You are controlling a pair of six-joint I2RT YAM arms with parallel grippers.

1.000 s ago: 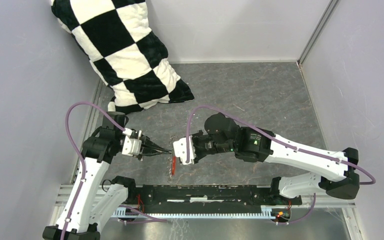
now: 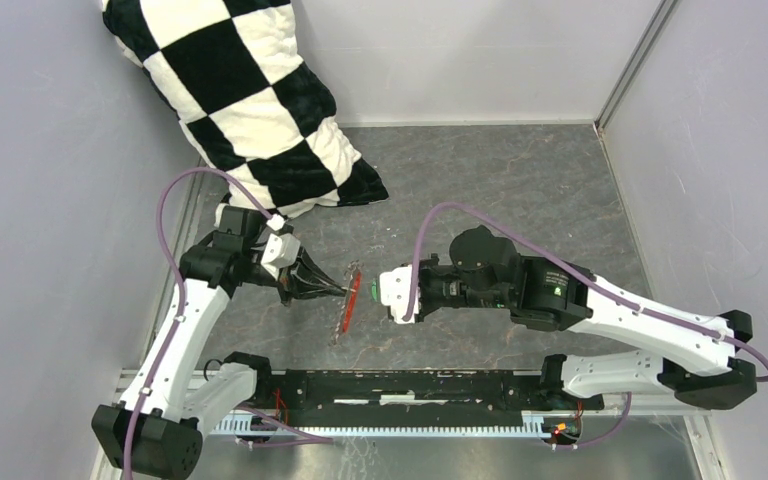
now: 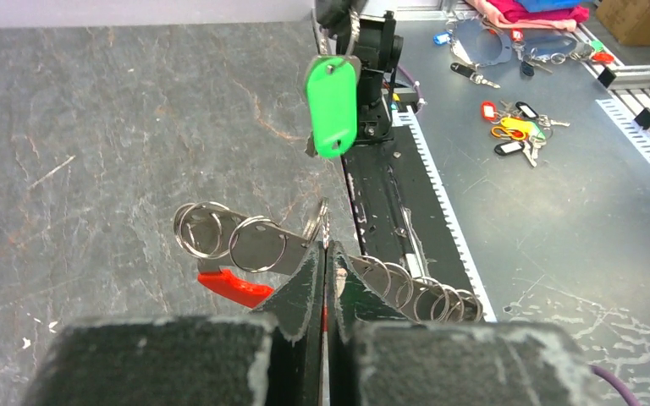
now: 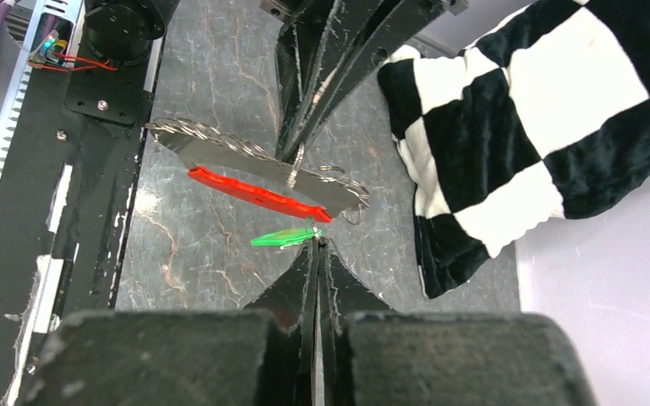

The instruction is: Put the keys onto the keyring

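My left gripper is shut on one small ring of the keyring, a grey metal strip [image 3: 300,254] lined with several rings. A red tag [image 3: 235,286] hangs along the strip. In the right wrist view, that strip [image 4: 228,156] hangs from the left fingertips, tilted. My right gripper is shut on the thin ring of a green key tag [image 4: 281,238], just beyond its tips. The left wrist view shows the green tag [image 3: 332,110] hanging below the right gripper, apart from the strip. In the top view, a narrow gap separates both grippers.
Several other keys and tags [image 3: 525,131] lie on a grey table to the right in the left wrist view. A checkered cushion [image 2: 250,100] leans at the back left. The dark floor between the arms and the back wall is clear.
The right gripper has drawn back to the right, bringing the green tag into view. The left arm has shifted slightly rightward and up in the top view, and the keyring swings with it.
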